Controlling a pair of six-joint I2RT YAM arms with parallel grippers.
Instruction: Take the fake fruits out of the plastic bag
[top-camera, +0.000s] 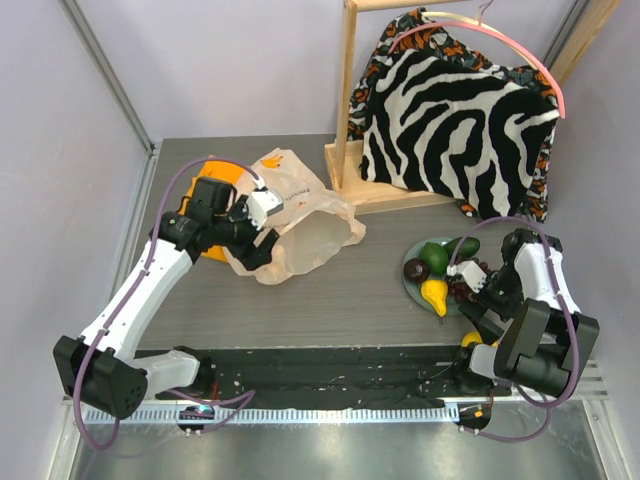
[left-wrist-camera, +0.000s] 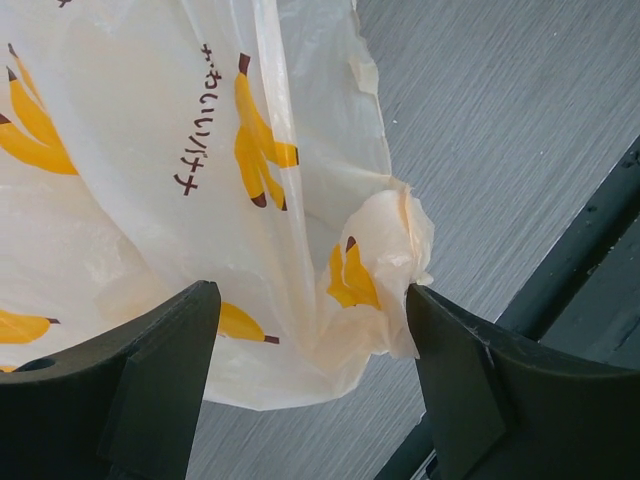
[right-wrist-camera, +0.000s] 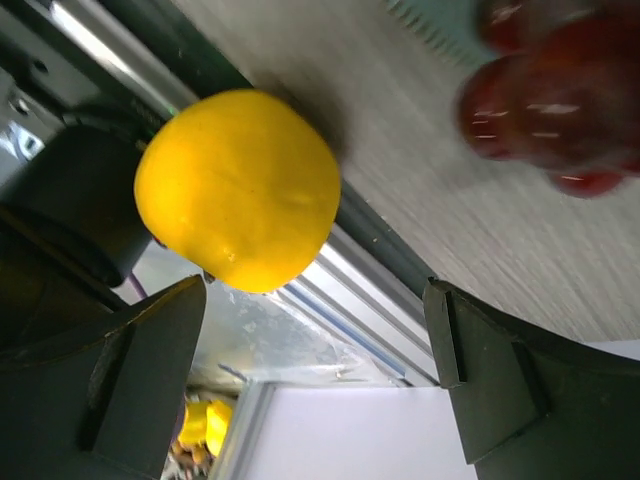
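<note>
The clear plastic bag (top-camera: 318, 240) with banana prints lies on the table, its mouth spread open towards the right. My left gripper (top-camera: 264, 250) is over the bag's front left part, fingers open. In the left wrist view a crumpled fold of the bag (left-wrist-camera: 385, 260) touches the right finger (left-wrist-camera: 445, 345). No fruit shows in the bag. A yellow fruit (right-wrist-camera: 240, 190) sits at the table's front edge, by the metal rail. My right gripper stands open above it, the fruit nearer the left finger (right-wrist-camera: 185, 320); nothing is gripped.
A blue-green plate (top-camera: 412, 291) holds avocados (top-camera: 434, 257), a dark round fruit (top-camera: 415, 271), a yellow pear-shaped fruit (top-camera: 434, 294) and red grapes (right-wrist-camera: 560, 100), partly under the right arm. Behind stands a wooden rack (top-camera: 347, 90) with zebra-patterned cloth (top-camera: 450, 120). The table's middle is bare.
</note>
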